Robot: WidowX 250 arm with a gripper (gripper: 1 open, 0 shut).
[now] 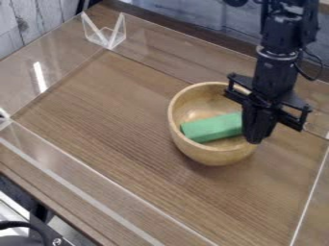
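Note:
A wooden bowl [190, 144] with a green block [206, 129] in it sits on the wooden table at the centre right. The black gripper [260, 125] hangs over the bowl's right side, low beside the block's right end, partly hiding it. Whether its fingers are open or shut is hard to make out.
A clear plastic stand [103, 31] stands at the back left. The left and front of the wooden table [90, 135] are clear. Dark edges border the table at the left and back right.

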